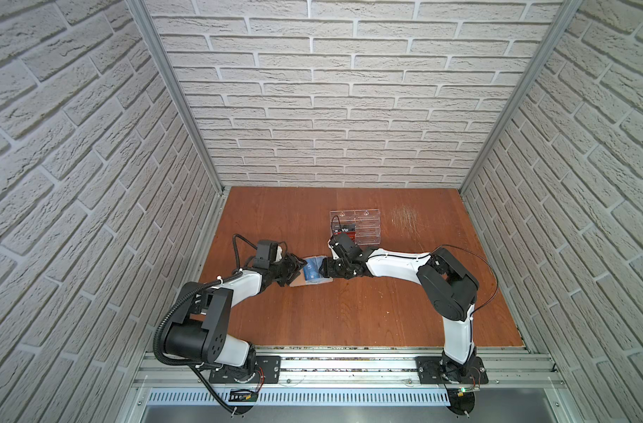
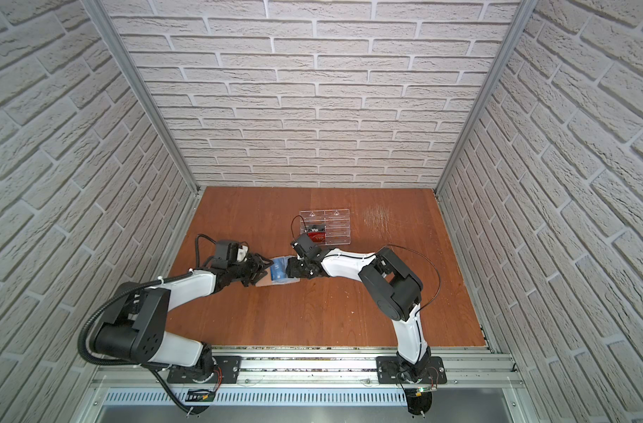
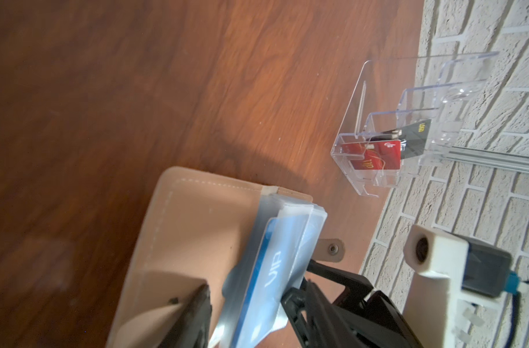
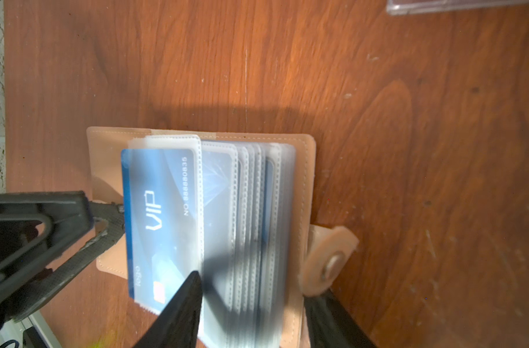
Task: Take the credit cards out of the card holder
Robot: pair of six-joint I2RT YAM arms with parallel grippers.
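Observation:
The tan card holder [image 4: 308, 191] lies spread on the table, its clear sleeves [image 4: 247, 232] fanned in the middle. A blue VIP card [image 4: 160, 208] lies in the leftmost sleeve, its left edge showing past the plastic. From the left, my left gripper reaches that edge; its fingers stand apart on either side of the sleeve, and contact with the card cannot be made out. My right gripper is over the holder's right side with its fingers apart, the sleeves and the snap strap [image 4: 328, 261] between or beneath them.
A clear stepped acrylic rack [image 1: 367, 229] stands behind the holder. In it are a red card [image 3: 383, 156] and a dark card [image 3: 416, 139]. My right arm [image 3: 444, 290] passes close in front of the rack. The front and right of the table [image 1: 377, 317] are bare.

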